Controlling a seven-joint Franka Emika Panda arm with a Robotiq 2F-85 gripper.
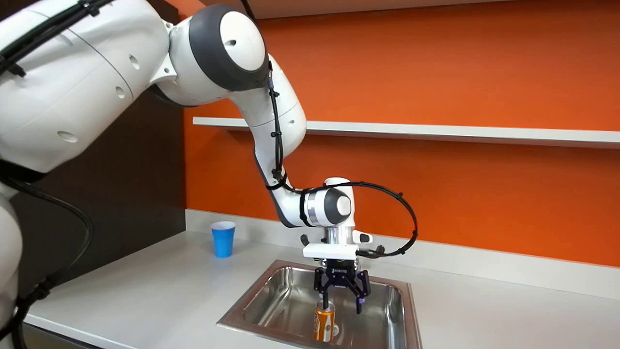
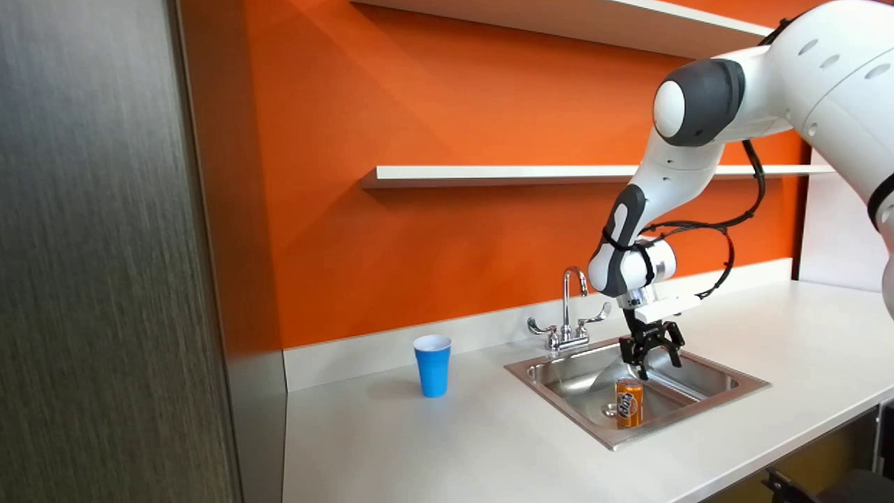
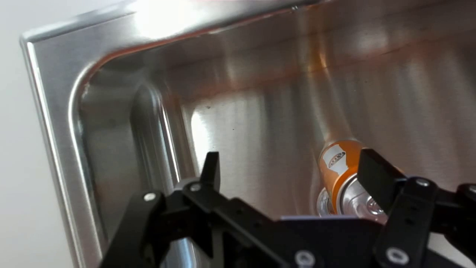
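Observation:
An orange soda can [image 1: 325,323] stands upright in the steel sink [image 2: 578,425], close to the drain. My gripper [image 1: 341,308] points down over the sink with its fingers apart. Nothing shows between its fingers. In the wrist view the can [image 3: 333,165] lies beneath and partly behind the right finger [image 3: 375,176], which hides some of its side and top. The left finger [image 3: 210,172] is over bare sink floor. From the second exterior view, the gripper [image 2: 659,369] appears above and just behind the can [image 2: 629,405].
A blue cup [image 2: 433,366] stands on the counter [image 2: 377,444] left of the sink. Behind the basin rises a faucet [image 2: 567,306] with two handles. A white shelf [image 1: 465,131] runs along the orange wall. The counter right of the sink is clear.

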